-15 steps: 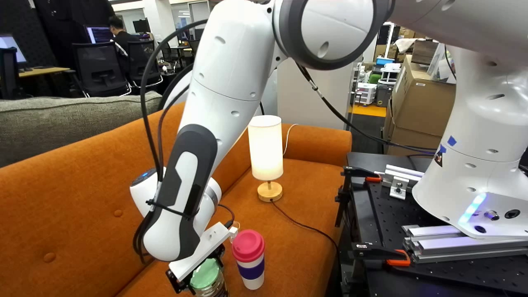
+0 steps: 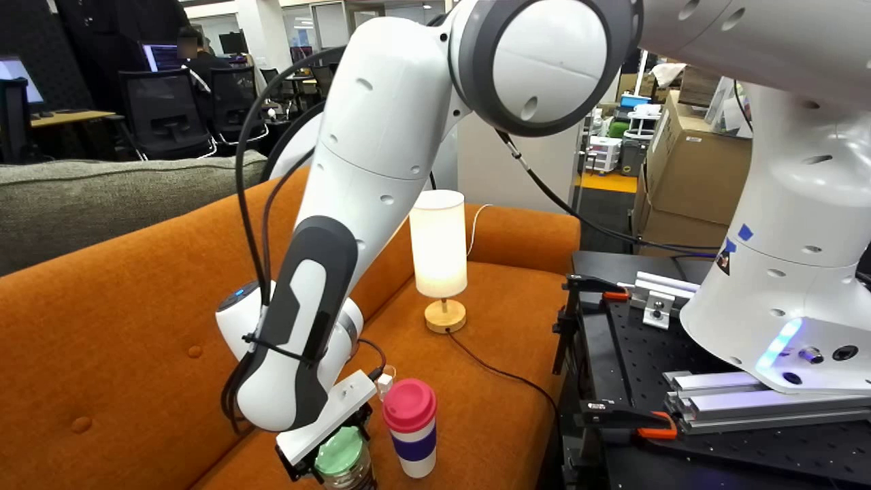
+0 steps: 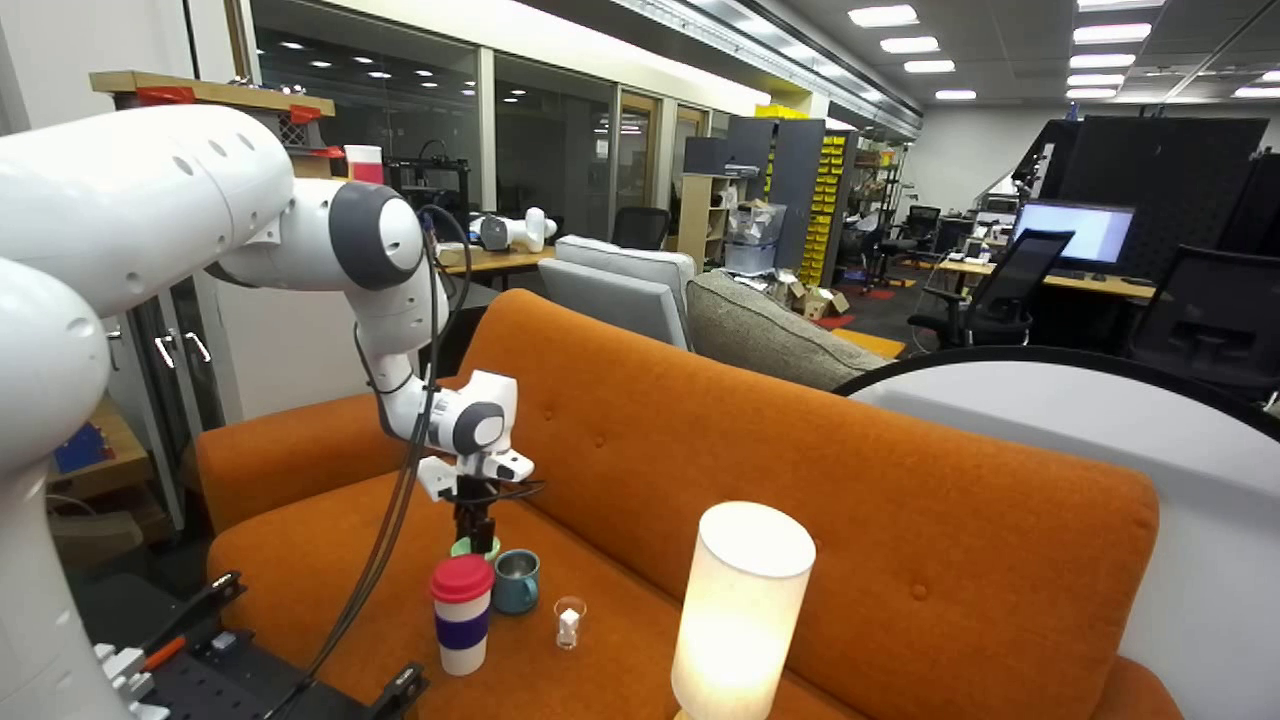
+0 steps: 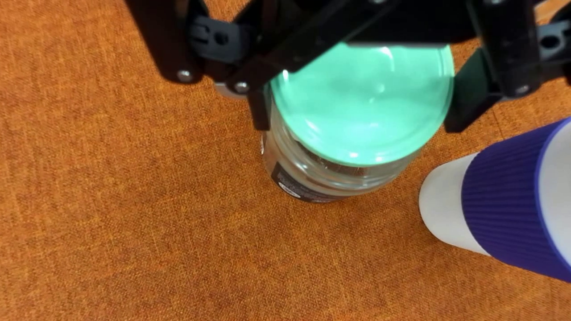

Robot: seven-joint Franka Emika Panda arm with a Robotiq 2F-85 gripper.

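A glass jar (image 4: 326, 179) with a mint-green lid (image 4: 369, 107) stands on the orange couch. In the wrist view my gripper straddles that lid, its black fingers (image 4: 471, 93) spread wide on either side. Both fingers look very close to the lid's rim; whether they press on it is unclear. From exterior view 1, the lid (image 2: 339, 452) shows right under the gripper, and the jar's lower part is cut off by the frame.
Close beside the jar is a white cup (image 2: 418, 465) with a red lid and purple sleeve. A teal mug (image 3: 516, 582) and a small clear glass (image 3: 569, 624) stand near it. A lit lamp (image 2: 441, 245) occupies the couch farther off.
The arm has shifted very slightly, with the gripper a touch lower and to the left. The jar and the cup look to be in the same places.
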